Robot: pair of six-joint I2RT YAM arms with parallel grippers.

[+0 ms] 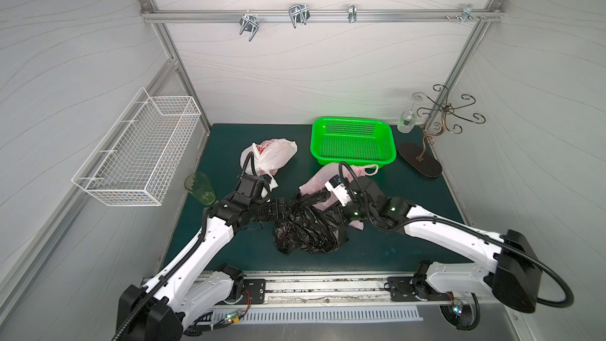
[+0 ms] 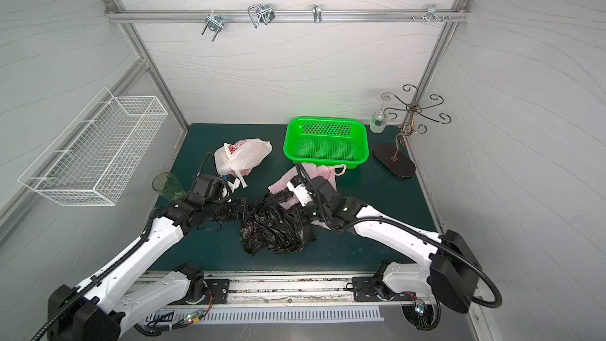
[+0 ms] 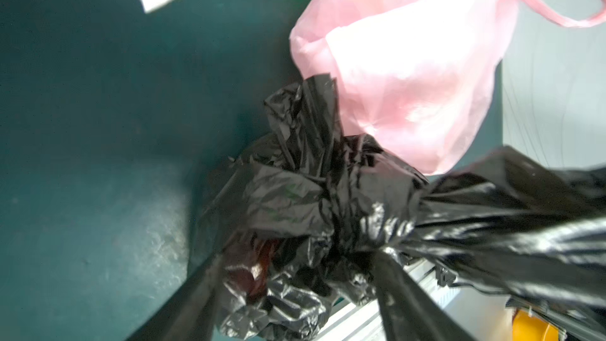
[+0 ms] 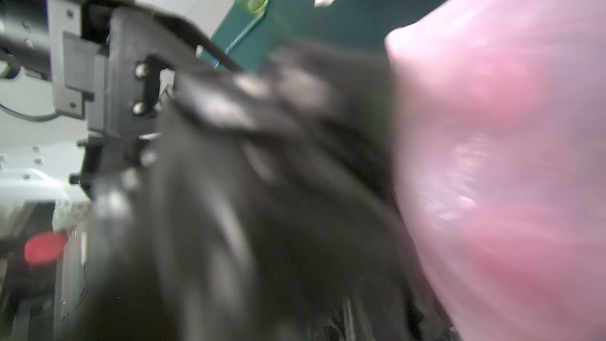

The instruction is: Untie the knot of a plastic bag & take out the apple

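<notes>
A crumpled black plastic bag (image 1: 308, 227) lies on the table front-centre, knotted at the top; something reddish shows through it in the left wrist view (image 3: 252, 265). My left gripper (image 1: 277, 209) is at the bag's left side; in its wrist view the blurred fingers stand apart over the bag, with no clear hold. My right gripper (image 1: 337, 214) is at the bag's upper right, where a twisted strand of plastic stretches out in the left wrist view. Whether it grips that strand is hidden by blur.
A pink bag (image 1: 322, 180) lies behind the black one, a white bag (image 1: 271, 151) back left. A green basket (image 1: 352, 123) stands at the back, a metal stand (image 1: 419, 161) at right, a glass (image 1: 199, 186) at left. Table front corners are clear.
</notes>
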